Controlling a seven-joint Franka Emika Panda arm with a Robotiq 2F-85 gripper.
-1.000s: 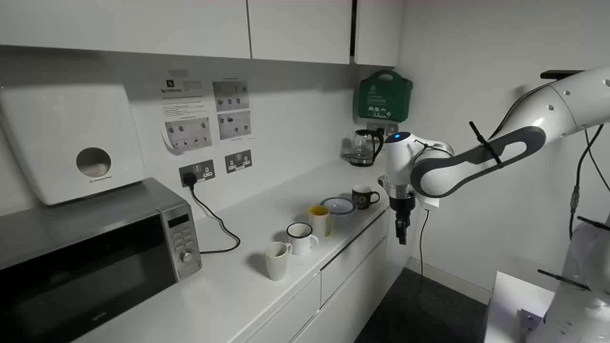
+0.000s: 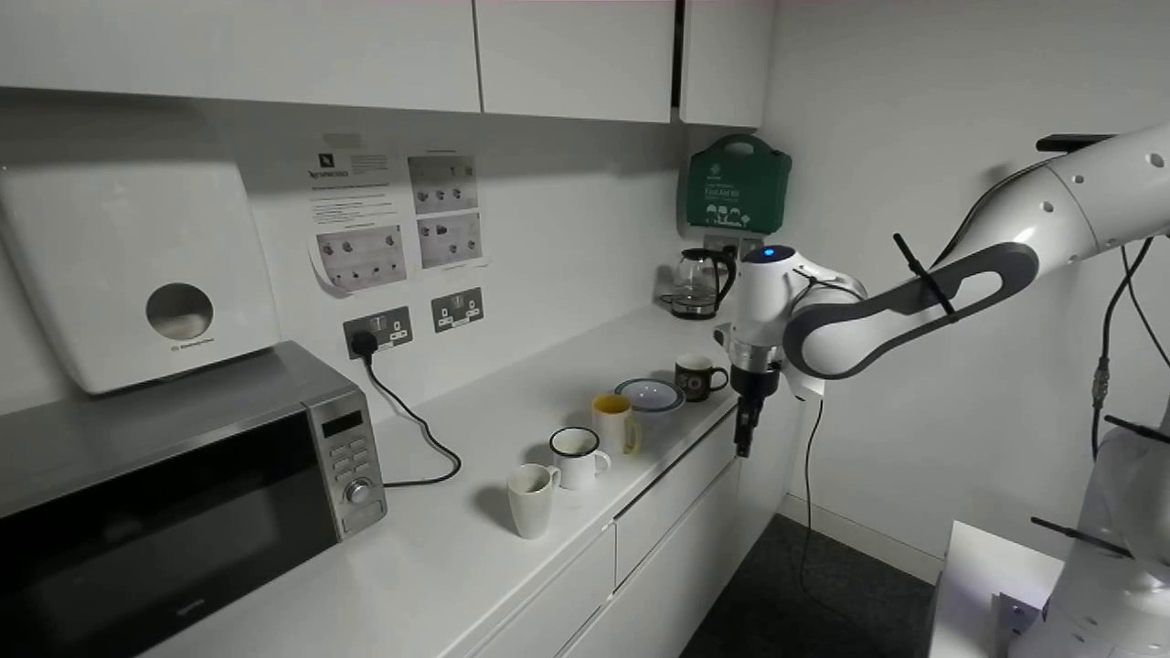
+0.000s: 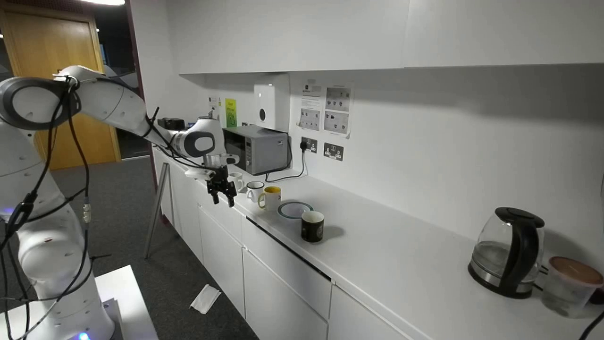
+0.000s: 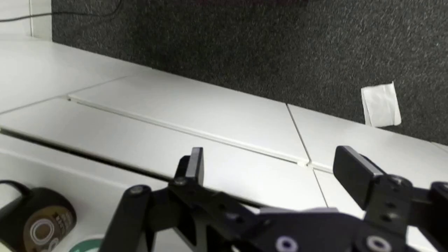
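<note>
My gripper is open, its two dark fingers wide apart with nothing between them. In exterior view 1 it hangs pointing down near the counter's front edge. Along the counter stand a tall off-white mug, a white mug with a dark rim, a cream mug with a yellow inside, a pale bowl or plate with a coloured rim and a black mug. Part of the black mug shows at the lower left of the wrist view, to the left of the fingers.
A microwave stands at one end of the counter, a glass kettle and a lidded tub towards the other. A drawer gap runs below the counter edge. White paper lies on the floor. Between black mug and kettle the counter is clear.
My gripper has moved slightly left in exterior view 1, closer to the counter, and a little higher. The mugs and the bowl have stayed where they were.
</note>
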